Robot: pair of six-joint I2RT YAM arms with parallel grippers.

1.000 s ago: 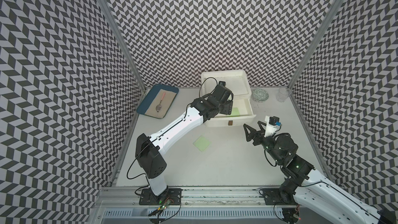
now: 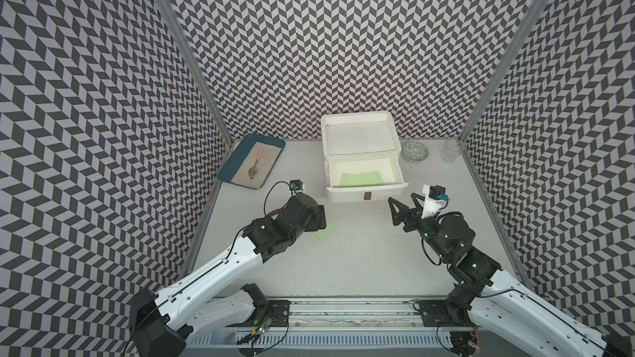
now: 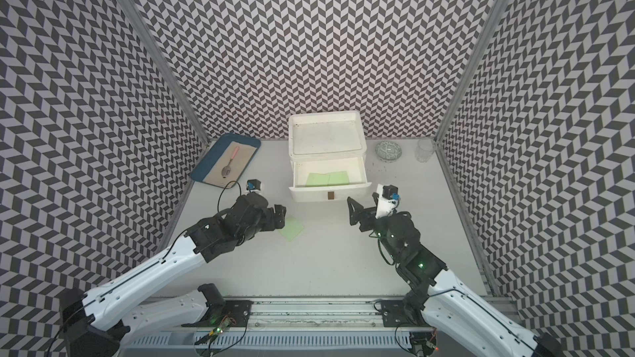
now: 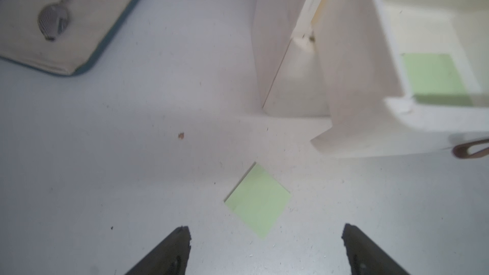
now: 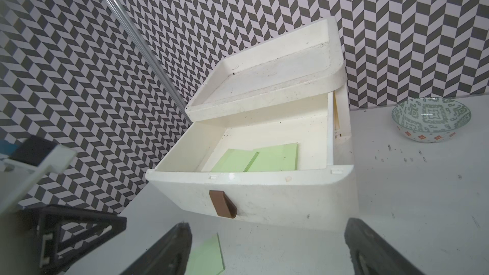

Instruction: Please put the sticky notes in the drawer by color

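Note:
One green sticky note pad (image 4: pixel 258 200) lies flat on the table, turned like a diamond, in front of the drawer's left corner. My left gripper hovers above and close to it, fingers apart with nothing between them. The white drawer (image 5: pixel 254 191) is pulled out, its brown tab facing front. Inside it rest two green sticky note pads (image 5: pixel 277 157) side by side, near the front wall. To the right of the drawer's front, my right gripper stands open and empty, pointing toward the drawer.
At the back left lies a blue-edged mat (image 2: pixel 246 142) with a pink-handled spoon (image 2: pixel 254 165). A patterned bowl (image 2: pixel 415 151) and a clear glass (image 2: pixel 451 150) stand at the back right. The table's front middle is bare.
My left arm has swung from over the drawer toward the front left, near the loose green pad. Both pads in the drawer now show. The right arm has stayed still.

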